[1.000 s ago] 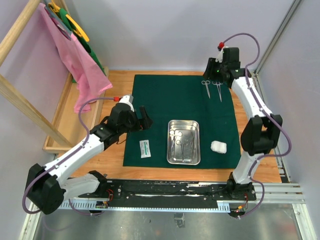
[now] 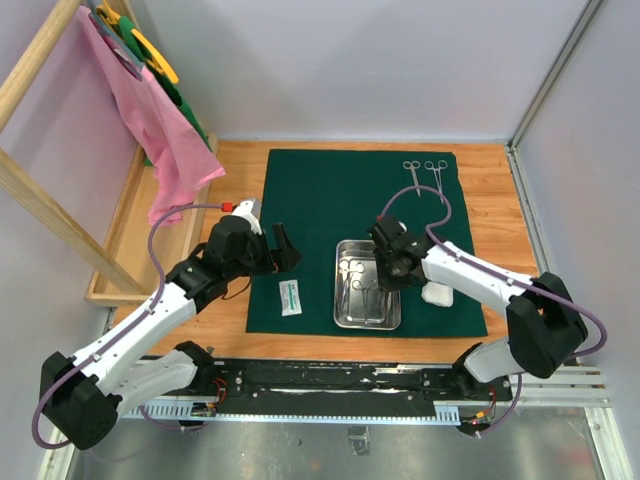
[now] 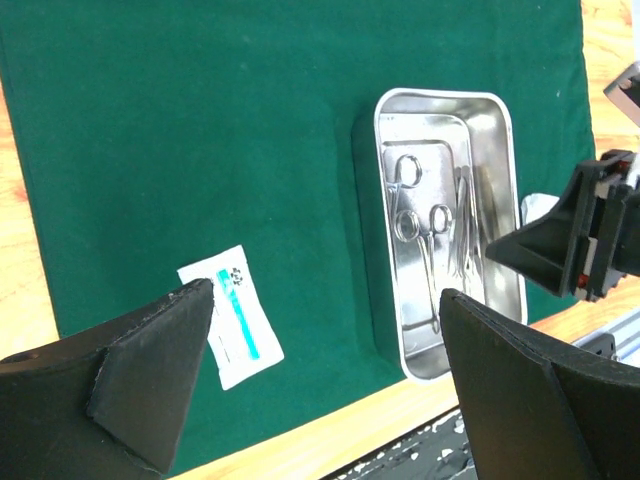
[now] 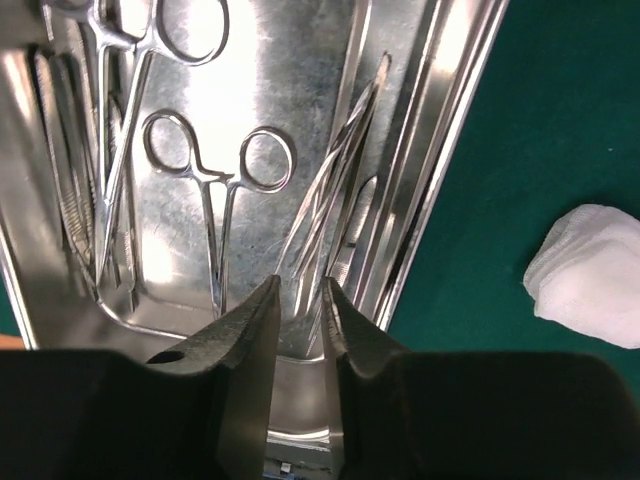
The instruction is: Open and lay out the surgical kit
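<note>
A metal tray (image 2: 341, 318) lies on the green cloth (image 2: 310, 190) and holds scissor-handled instruments (image 4: 220, 180) and slim tweezers-like pieces (image 4: 335, 180). My right gripper is over the tray, part open, its fingertips narrowly apart near the lower ends of the slim pieces. Whether they touch cannot be told. Left of the tray, my left gripper stands open above the cloth with nothing between its fingers. Below it lies a white packet (image 3: 235, 318) with a blue stripe. Folded white gauze (image 4: 590, 275) rests right of the tray.
Two scissor-like instruments (image 2: 437, 176) lie side by side at the cloth's far right. Pink fabric (image 2: 150, 120) hangs from a wooden rack (image 2: 60, 200) at the left. The cloth's middle and upper left are bare.
My right arm has swung from the far-right instruments toward me and down over the tray. The left arm has shifted only slightly.
</note>
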